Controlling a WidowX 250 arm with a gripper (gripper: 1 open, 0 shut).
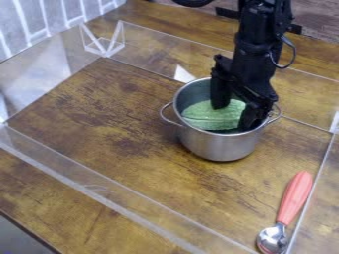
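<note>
A steel pot (219, 141) with two wire handles stands right of centre on the wooden table. Inside it lies a green object (209, 112), partly hidden. My black gripper (236, 99) reaches down into the pot over the green object; its fingertips are dark and overlap the pot, so I cannot tell how far they are closed or whether they hold it.
A red-handled scoop (291, 203) lies at the front right. Clear plastic walls border the work area. The wooden table (106, 129) is bare on the left.
</note>
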